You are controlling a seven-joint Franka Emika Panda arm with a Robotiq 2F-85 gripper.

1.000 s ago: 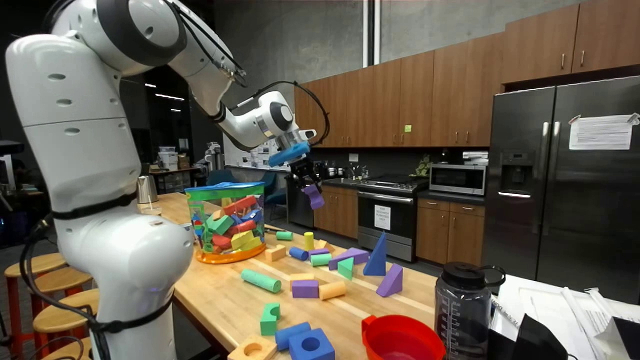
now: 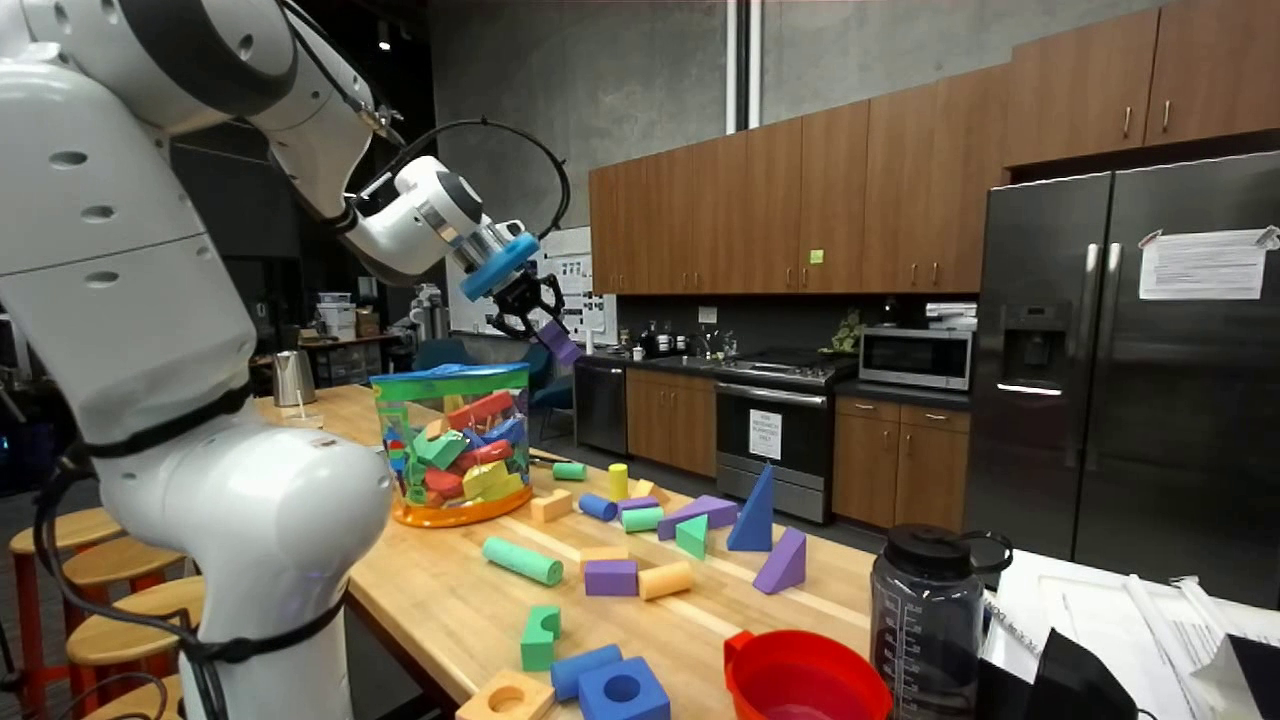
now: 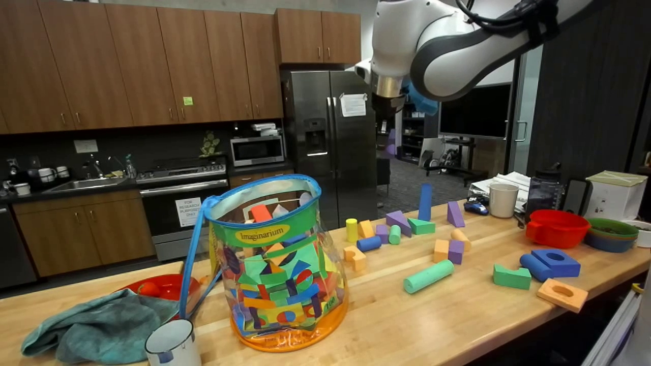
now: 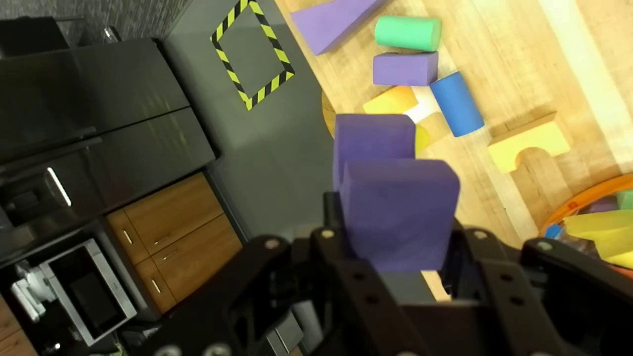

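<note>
A purple block (image 4: pixel 400 213) with a notch or arch between its two ends fills the middle of the wrist view. My gripper (image 2: pixel 534 310) is shut on it, high above the table; the purple block (image 2: pixel 558 343) sticks out past the fingers. In exterior view 2 the arm hides most of the gripper, and only a faint bit of purple shows beneath it. The clear bag (image 3: pixel 280 280) with blue rim and orange base stands on the table, open at the top and full of coloured blocks. In exterior view 1 the gripper is above and right of the bag (image 2: pixel 453 444).
Loose blocks lie across the wooden table (image 3: pixel 390 323), among them a green cylinder (image 2: pixel 523 560), a tall blue wedge (image 2: pixel 752 516) and a blue holed block (image 2: pixel 624 690). A red bowl (image 2: pixel 806 678) and a dark bottle (image 2: pixel 926 624) stand at the near end.
My gripper has moved left and up in exterior view 1, carrying the purple block closer to the bag. It is tilted more now. The blocks on the table have stayed put.
</note>
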